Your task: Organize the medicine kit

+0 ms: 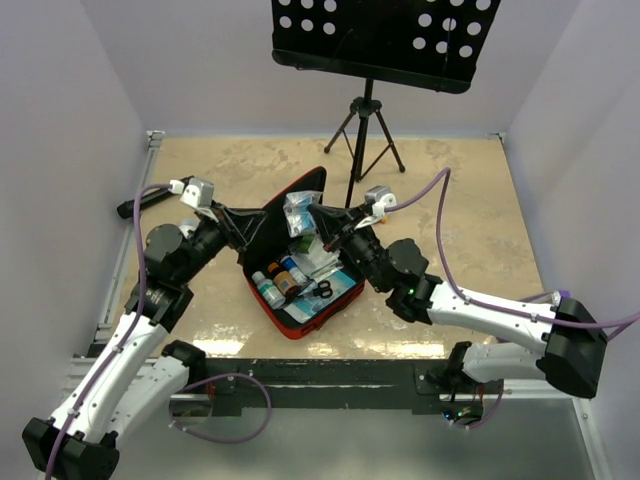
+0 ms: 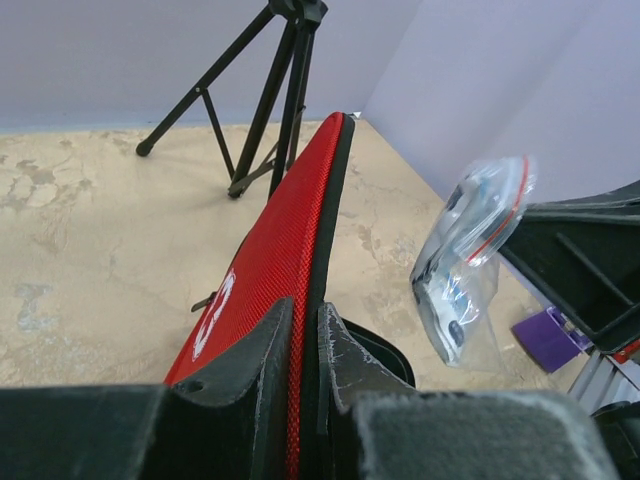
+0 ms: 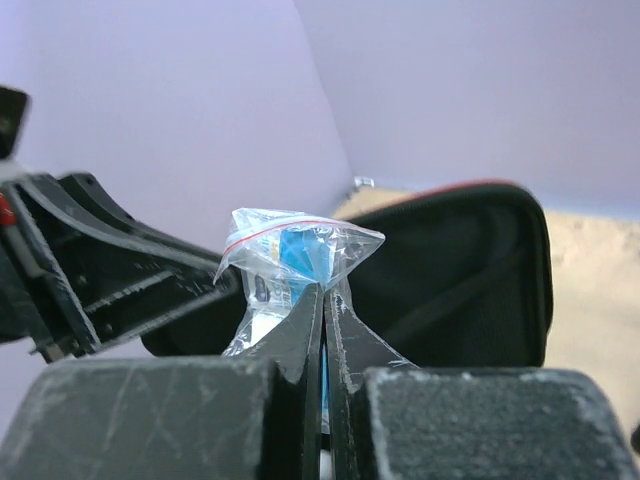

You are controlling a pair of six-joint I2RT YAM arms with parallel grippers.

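Note:
The red and black medicine kit (image 1: 357, 292) lies open in the top view, its lid raised at the back. My left gripper is shut on the edge of that lid (image 2: 312, 190), red mesh outside and dark inside. Above the kit hangs a clear zip bag (image 1: 301, 213) with blue and white contents. Its top is pinched in my right gripper, which is shut on it. Inside the kit are white-capped bottles (image 1: 269, 291), black-handled scissors (image 1: 322, 289), a small green box (image 1: 304, 243) and pale packets (image 1: 318, 260).
A black music stand (image 1: 364, 110) rises behind the kit, its tripod on the table. A dark bar-shaped object (image 1: 150, 202) lies at the back left. A purple object (image 2: 546, 339) sits at the right edge. The table's right side is mostly clear.

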